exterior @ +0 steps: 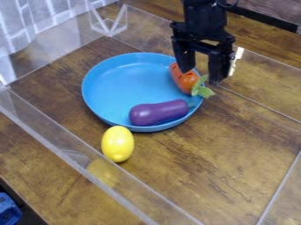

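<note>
My black gripper (202,54) hangs at the upper middle with its fingers spread apart, just above an orange carrot-like toy (186,79) with green leaves. That toy lies at the right side of a blue plate (112,88), its leaves over the rim. A purple eggplant (157,112) lies on the plate's near part. A yellow lemon-like toy (118,143) lies on the wooden table (212,176), in front of the plate.
Clear bare table extends to the right and near side. Transparent strips or edges run along the left and right. The top-left corner shows a pale surface beyond the table.
</note>
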